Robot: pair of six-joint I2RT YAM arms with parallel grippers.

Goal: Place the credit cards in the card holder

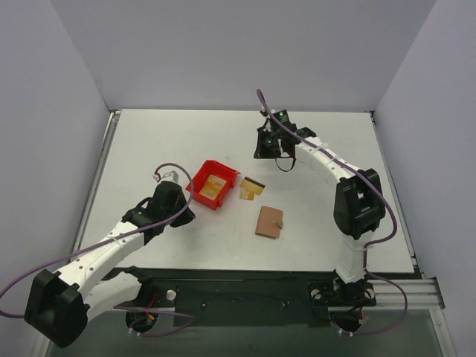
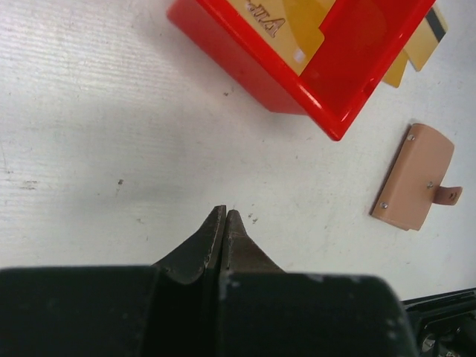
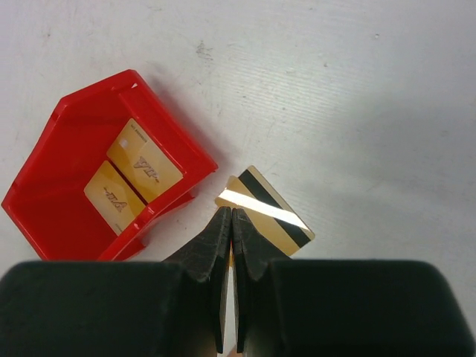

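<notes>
Two gold cards (image 1: pixel 251 186) lie overlapping on the table just right of the red bin; the upper card (image 3: pixel 273 210) shows a dark stripe in the right wrist view. More gold cards (image 1: pixel 213 185) lie inside the bin. The tan card holder (image 1: pixel 269 222) lies flat and closed, its strap tab (image 2: pixel 447 195) sticking out to one side. Left of the bin, over bare table, my left gripper (image 1: pixel 190 216) is shut with nothing between its fingers. My right gripper (image 1: pixel 256 156), also shut and empty, hangs above the table behind the two loose cards.
The red bin (image 1: pixel 231 173) stands open-topped at the table's middle, between the left gripper and the loose cards. Bare white table (image 1: pixel 201 249) surrounds the card holder and runs to the front edge.
</notes>
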